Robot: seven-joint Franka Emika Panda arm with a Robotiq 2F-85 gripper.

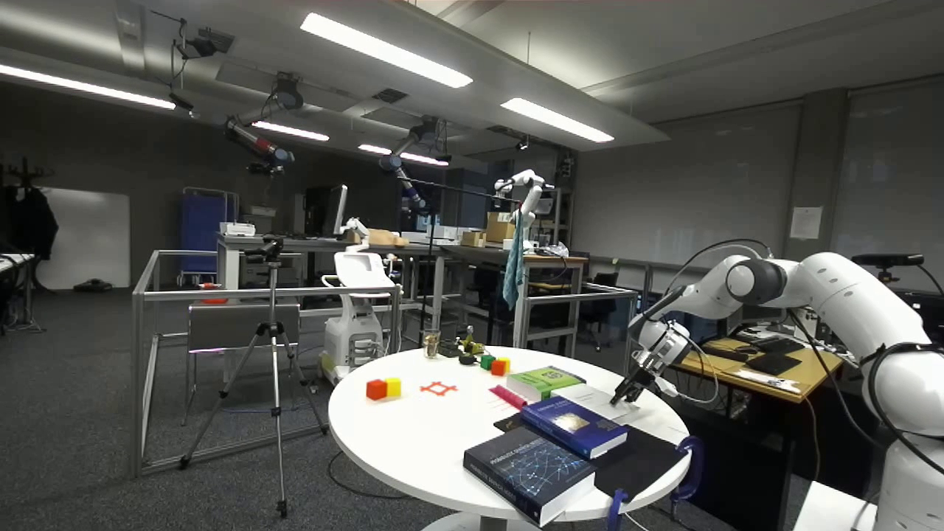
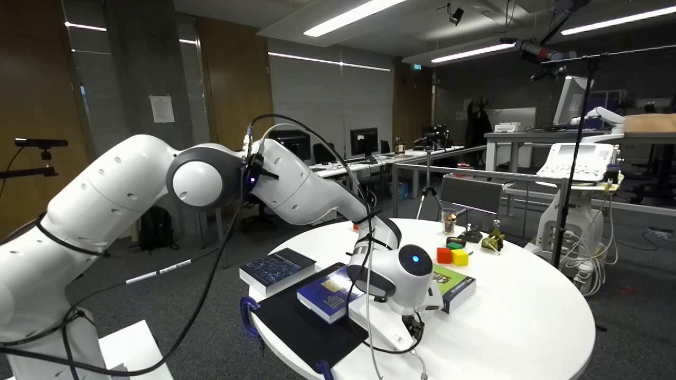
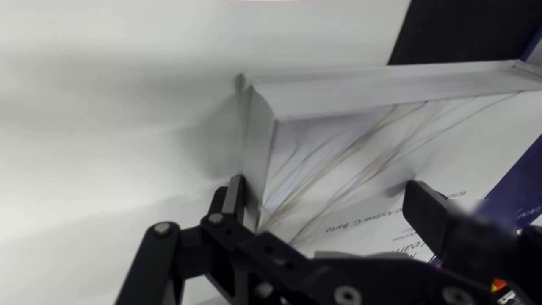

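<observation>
A white book (image 3: 345, 167) with a thin-line cover pattern lies flat. My gripper stands open over one end of it in the wrist view. One finger (image 3: 235, 198) is down against the book's end face; the other finger (image 3: 424, 208) is over the cover, and whether it touches is unclear. Beside the white book is a blue book (image 1: 573, 425), its near corner close to the dark patterned book (image 1: 531, 473). In exterior view 1 my gripper (image 1: 625, 391) is low at the white book's right end. The wrist largely hides the fingers in exterior view 2.
A green book (image 1: 544, 382) lies past the white one, near a pink object (image 1: 507, 397). The black mat (image 1: 650, 460) has blue clamps (image 1: 695, 464) at the table edge. Coloured cubes (image 1: 383, 389) and a red-orange frame (image 1: 438, 388) sit farther off. Left-front tabletop is clear.
</observation>
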